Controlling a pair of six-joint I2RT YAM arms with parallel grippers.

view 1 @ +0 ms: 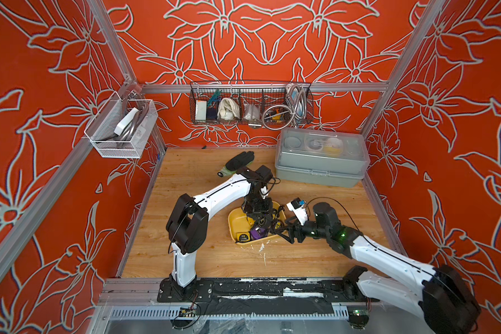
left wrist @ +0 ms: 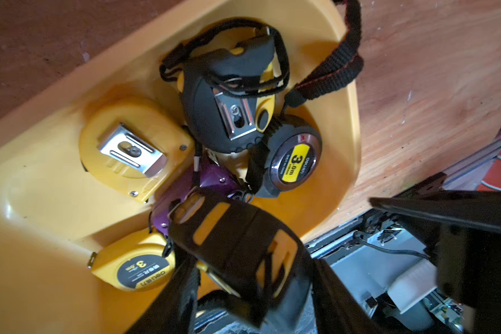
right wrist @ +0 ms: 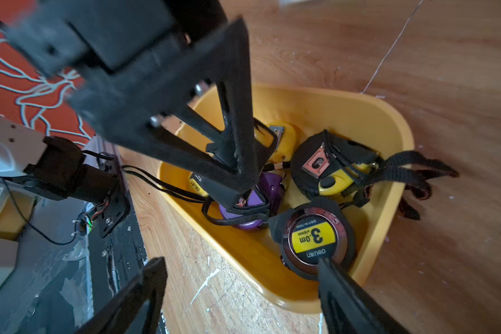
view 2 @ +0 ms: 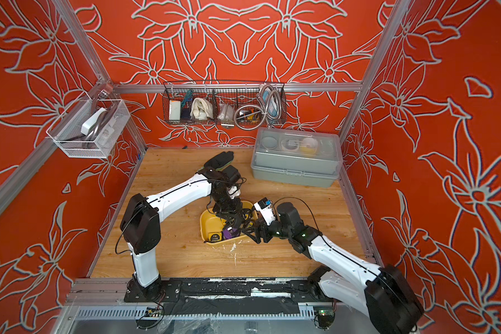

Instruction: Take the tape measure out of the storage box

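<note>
The storage box is a yellow tray on the wooden table. In the left wrist view, my left gripper has a black-and-yellow tape measure between its fingers, which looks close to the camera, above the others. Inside the tray lie a yellow tape measure with a metal clip, a smaller yellow one, a purple one, a black one with a clip and a round black 3.0m one. Open and empty, my right gripper is at the tray's right side, seen in the right wrist view.
A grey lidded case stands at the back right. Behind my left arm lies a dark glove. A black strap hangs over the tray's edge. The two grippers are close together. The table at the front left is clear.
</note>
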